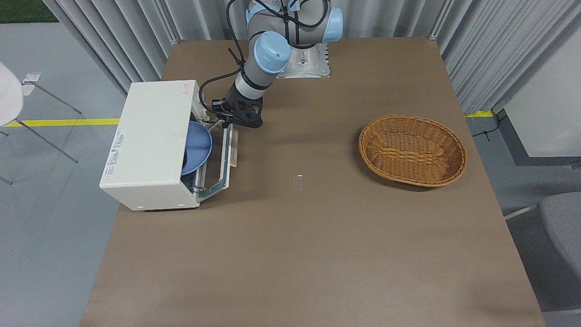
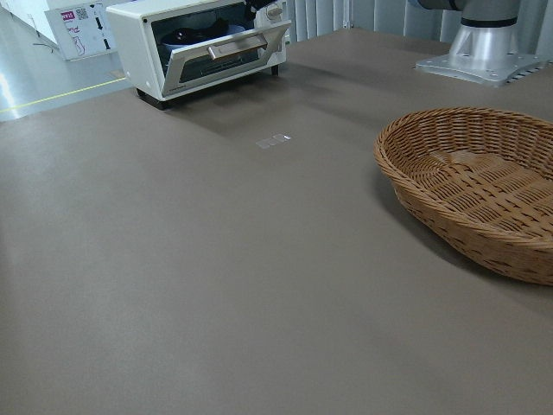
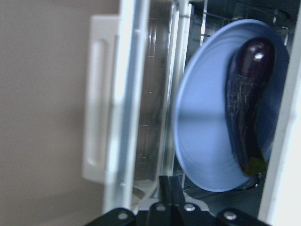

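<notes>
A white toaster oven (image 1: 147, 141) has its glass door (image 1: 216, 182) part way down, at a slant in the left view. Inside lies a blue plate (image 1: 199, 144) holding a dark purple eggplant (image 3: 249, 89), seen clearly in the wrist view. My gripper hangs over the door and the oven's opening, its black fingers close together at the bottom of the wrist view; whether anything is between them is unclear. In the left view it is mostly cut off at the top.
An oval wicker basket (image 1: 412, 150) sits on the right of the brown table (image 1: 327, 245). The arm's base stands at the back centre. The middle and front of the table are clear.
</notes>
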